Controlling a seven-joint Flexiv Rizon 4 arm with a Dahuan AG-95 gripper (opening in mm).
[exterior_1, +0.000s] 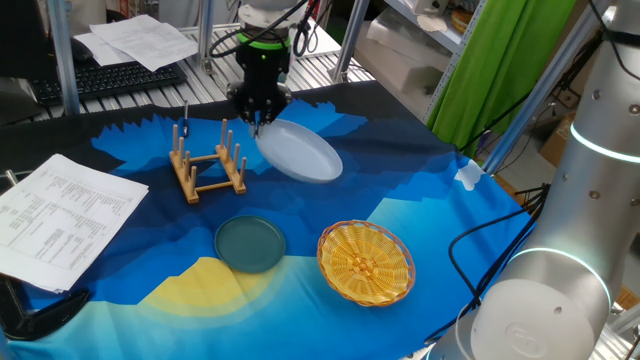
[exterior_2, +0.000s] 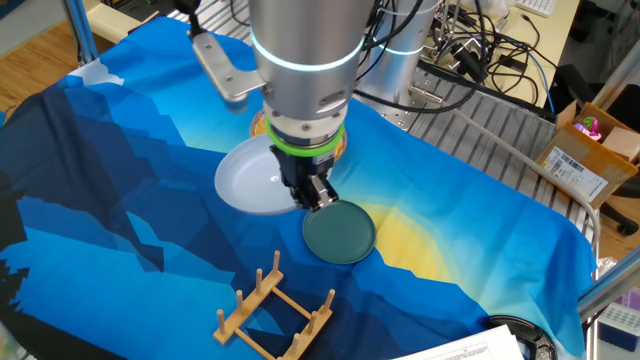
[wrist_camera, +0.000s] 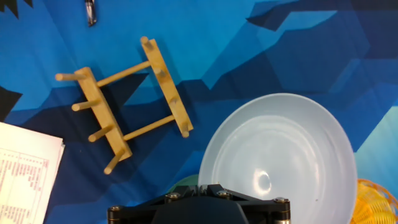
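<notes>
A white plate (exterior_1: 299, 153) hangs tilted above the cloth, gripped by its rim. My gripper (exterior_1: 260, 122) is shut on that rim, at the plate's upper left in exterior view 1. In the wrist view the plate (wrist_camera: 280, 158) fills the lower right, its left edge meeting the gripper. The wooden dish rack (exterior_1: 208, 172) stands empty to the left of the plate, its pegs upright. A dark green plate (exterior_1: 250, 244) lies flat on the cloth, and a yellow woven basket (exterior_1: 366, 263) sits to its right.
Stacked papers (exterior_1: 68, 222) cover the left side of the table, with a black object (exterior_1: 40, 318) below them. A pen (wrist_camera: 91, 12) lies beyond the rack. Open cloth surrounds the rack's right side.
</notes>
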